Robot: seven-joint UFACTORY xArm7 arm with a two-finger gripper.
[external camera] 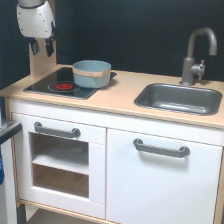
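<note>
A blue-grey pot [91, 75] stands upright on the toy kitchen's counter, at the right side of the black stove top [58, 88]. My gripper [42, 47] hangs at the upper left, above and behind the stove and left of the pot, touching neither. Its two dark fingers [50, 47] point downward and stand apart, and nothing shows between them.
A sink [178, 98] with a grey faucet [196, 60] is set into the right of the wooden counter [122, 94]. Below are a windowed oven door [97, 165] and a white cupboard door [160, 190], both closed. Bare counter lies between pot and sink.
</note>
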